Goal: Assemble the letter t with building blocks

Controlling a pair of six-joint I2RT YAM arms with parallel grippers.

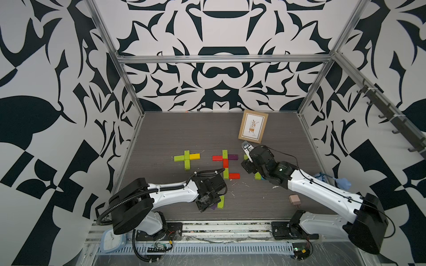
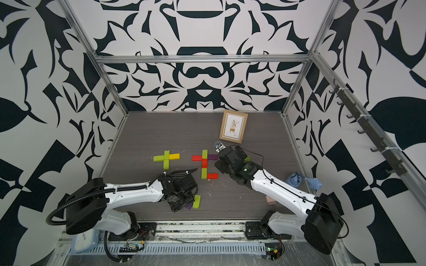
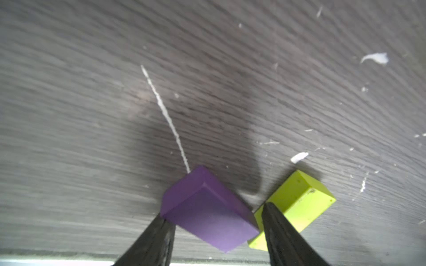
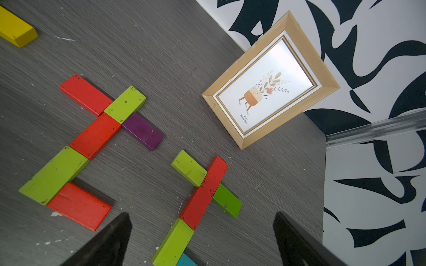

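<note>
A purple block (image 3: 217, 217) lies between the fingers of my left gripper, low over the table's front edge. Both fingers are close to its sides; whether they press on it cannot be told. Touching or just beside its right end is a lime block (image 3: 306, 201). My right gripper stands open above the table, nothing between its fingers. In the right wrist view, one t shape has a red stem block (image 4: 95, 135), a purple arm (image 4: 142, 131) and a red foot (image 4: 79, 206). Another has a red stem block (image 4: 196, 207), a green arm (image 4: 227, 200) and a partly hidden blue foot (image 4: 186, 260).
At the left, lime blocks and a yellow block (image 1: 194, 156) form a cross-like shape. A picture frame (image 1: 253, 126) lies at the back right. A pink block (image 1: 294, 200) and a blue cloth (image 1: 342, 183) lie at the right. The back left is clear.
</note>
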